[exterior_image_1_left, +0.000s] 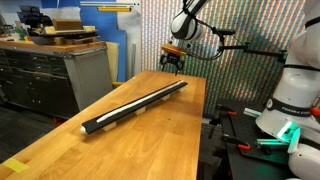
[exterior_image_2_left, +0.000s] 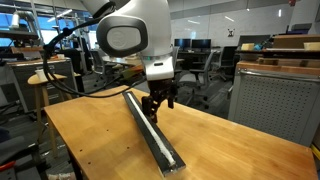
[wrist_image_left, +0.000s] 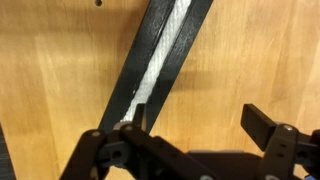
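A long black bar with a white strip along its middle (exterior_image_1_left: 134, 107) lies flat on the wooden table. In the wrist view this bar (wrist_image_left: 159, 62) runs diagonally from the top centre to the lower left. My gripper is open, its two fingers wide apart with nothing between them. The left finger overlaps the bar in that view, while bare wood shows below the gap. From the side, the gripper (exterior_image_2_left: 157, 104) hangs above the table close to one end of the bar. In exterior view 1 the gripper (exterior_image_1_left: 175, 62) is over the bar's far end.
Bare wooden tabletop (exterior_image_1_left: 150, 145) spreads widely on both sides of the bar. A grey cabinet (exterior_image_2_left: 272, 100) stands behind the table. My arm's white base (exterior_image_1_left: 290, 95) is at the right edge. A small dark spot (wrist_image_left: 98, 3) marks the table.
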